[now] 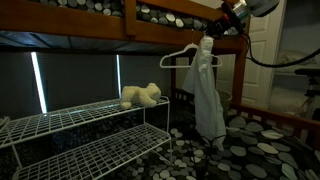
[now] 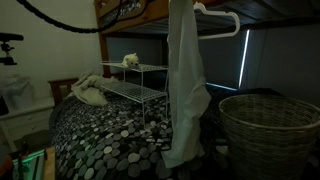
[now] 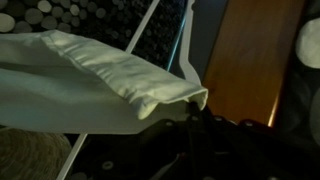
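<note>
A long white cloth [image 1: 206,100] hangs down from my gripper [image 1: 211,37], which is shut on its upper end. In the wrist view the cloth [image 3: 110,75] stretches leftward from the fingertips, gathered where they pinch it. A white hanger [image 1: 188,61] hangs under the wooden beam [image 1: 165,33]. Its right end meets the cloth's upper part in exterior view 1; whether they touch, I cannot tell. In exterior view 2 the cloth [image 2: 187,90] drops beside the hanger [image 2: 228,32], and the gripper is above the picture.
A wire rack [image 1: 95,155] with a cream plush toy [image 1: 141,96] stands left of the cloth. A wicker basket [image 2: 268,130] is close by on the right in exterior view 2. Dotted bedding [image 2: 95,140] covers the surface below.
</note>
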